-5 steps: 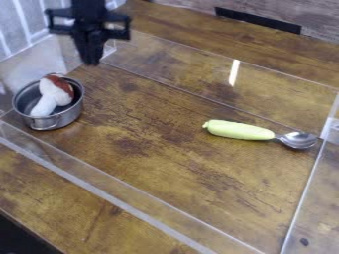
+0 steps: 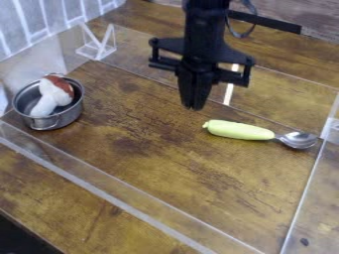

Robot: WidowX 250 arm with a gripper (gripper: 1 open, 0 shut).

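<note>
My dark gripper (image 2: 196,94) hangs over the upper middle of the wooden table, above and left of a pale yellow-green vegetable (image 2: 239,130); it looks shut, with nothing visible between its fingers. A silver spoon (image 2: 298,139) lies at the right end of the vegetable. A metal bowl (image 2: 54,119) at the left holds a white piece with a brown top (image 2: 55,93).
A small white rack (image 2: 99,42) stands at the back left. Clear panels edge the left and right sides. The middle and front of the table (image 2: 159,189) are bare.
My gripper has moved right and lower in the view, from above the bowl at the back left to above the upper middle. The objects on the table look unmoved.
</note>
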